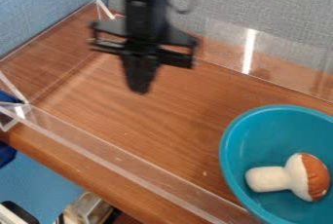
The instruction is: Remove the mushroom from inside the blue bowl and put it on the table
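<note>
The mushroom [289,177], with a white stem and an orange-brown cap, lies on its side inside the blue bowl [232,150] at the lower right. My gripper [139,74] is well away from it, above the back left part of the wooden table [156,121]. Its dark, blurred fingers point down and look close together, but whether they are open or shut does not show clearly. No mushroom shows at the fingertips.
Clear low walls edge the table, with a clear bracket at the back left corner. A grey wall [260,9] stands behind. Most of the tabletop left of the bowl is bare.
</note>
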